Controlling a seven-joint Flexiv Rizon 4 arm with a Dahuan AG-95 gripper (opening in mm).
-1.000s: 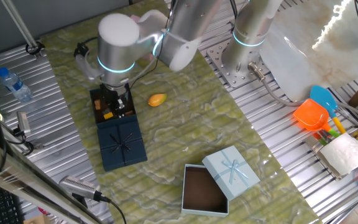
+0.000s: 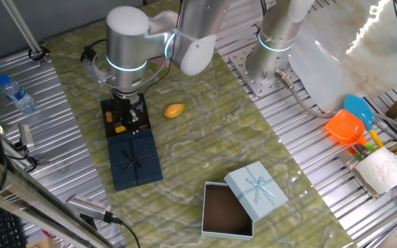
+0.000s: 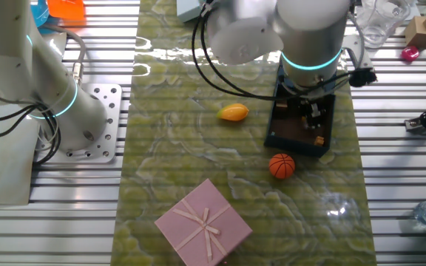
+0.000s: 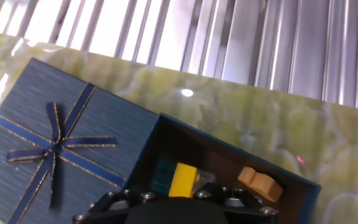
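Note:
My gripper [image 2: 131,122] points down into an open dark blue box [image 2: 107,110]. In the wrist view the black gripper sits at the bottom edge, and its fingers are too foreshortened to show how far apart they are. Just beyond them a yellow block [image 4: 183,180] lies in the box, with a tan wooden piece [image 4: 261,183] to its right. A dim teal piece [image 4: 162,174] is left of the yellow block. The box's lid [image 4: 17,106], tied with a blue ribbon bow, lies beside it. The arm hides part of the box in exterior view 2.
Near the box are a yellow-orange fruit-like object [image 2: 174,110] and a small basketball [image 3: 282,165]. A pink gift box [image 3: 224,225] stands farther off. An open light-blue box [image 2: 204,207] has its lid [image 2: 271,182] leaning at its side. The cloth between is mostly clear.
My wrist has tilted and shifted slightly over the dark blue box. The yellow block, the box and the lid look unmoved.

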